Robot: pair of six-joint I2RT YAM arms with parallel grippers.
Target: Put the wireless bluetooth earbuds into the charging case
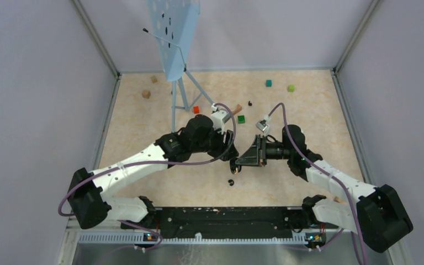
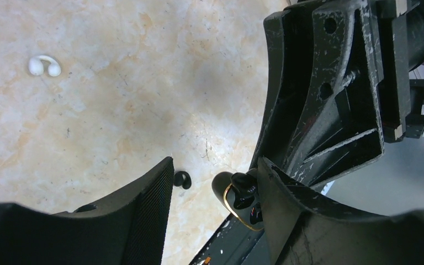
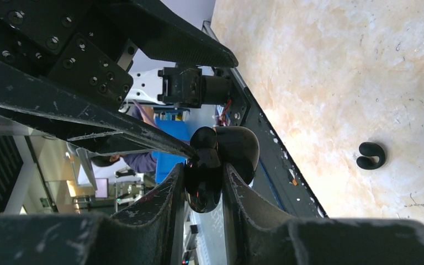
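Note:
In the right wrist view, my right gripper is shut on the glossy black charging case [image 3: 203, 187], holding it above the table. The left wrist view shows the case's gold-edged opening [image 2: 233, 204], with a black earbud [image 2: 244, 185] at it; how deeply it is seated I cannot tell. My left gripper stands part open beside the case, one finger [image 2: 270, 182] against or very near that earbud, the other apart. Another black earbud [image 1: 231, 182] lies on the table below the case.
A white earbud-like piece [image 2: 44, 65] lies on the table. Farther back are a green block [image 1: 241, 119], a red block [image 1: 196, 110] and a light-blue stand [image 1: 182, 49]. Both arms meet closely at mid-table; the right side is mostly clear.

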